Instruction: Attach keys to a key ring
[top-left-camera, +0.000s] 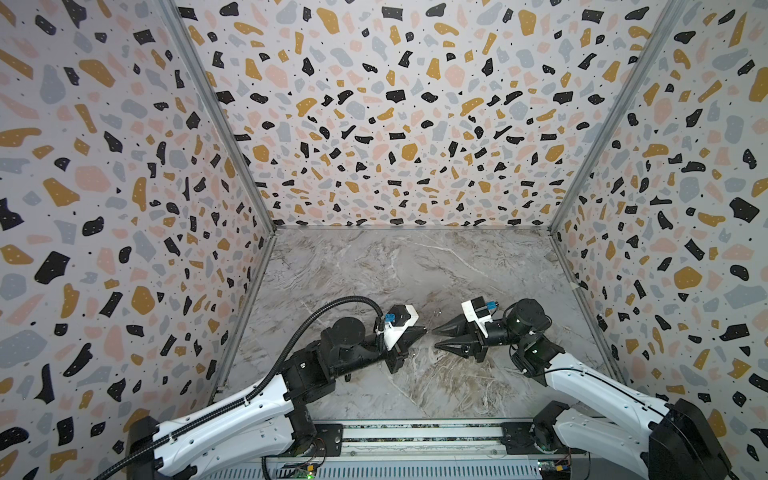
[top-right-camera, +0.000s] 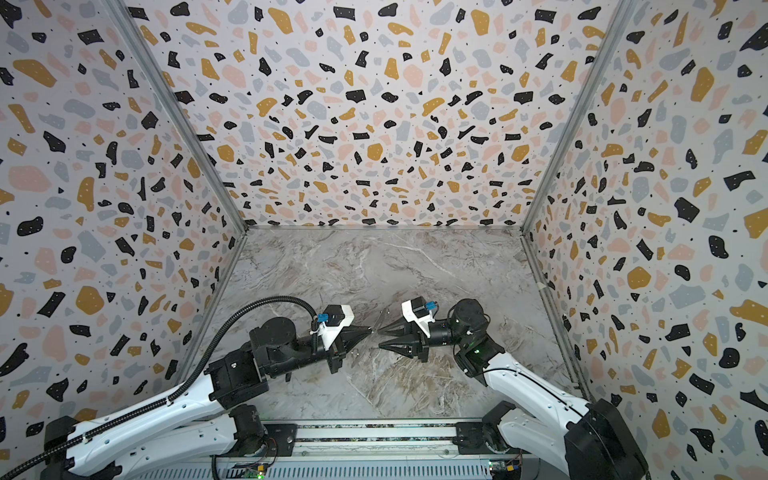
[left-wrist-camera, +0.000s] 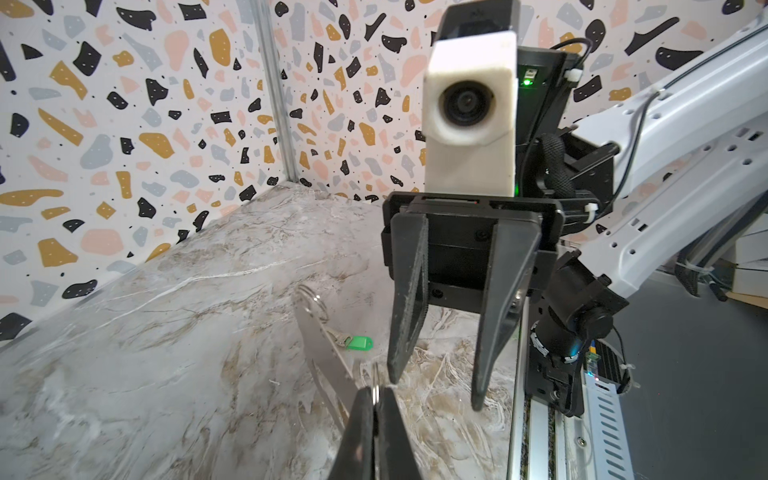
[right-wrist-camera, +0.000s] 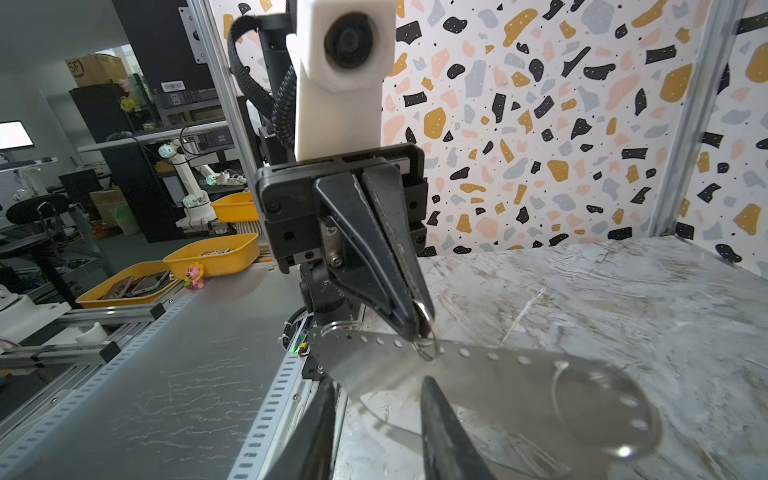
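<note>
My left gripper (top-left-camera: 424, 329) is shut on a thin wire key ring (right-wrist-camera: 429, 349) at its fingertips. A flat metal plate with a row of holes (right-wrist-camera: 600, 404) stands just beyond it in the right wrist view, with wire loops along it; what supports it is unclear. My right gripper (top-left-camera: 438, 337) faces the left one, its fingers apart; whether the plate touches them is hard to tell. A green-headed key (left-wrist-camera: 359, 343) lies on the marble behind, in the left wrist view.
The marble table (top-left-camera: 384, 264) is clear toward the back, enclosed by patterned walls. A metal rail runs along the front edge. Yellow bins (right-wrist-camera: 208, 260) stand outside the booth.
</note>
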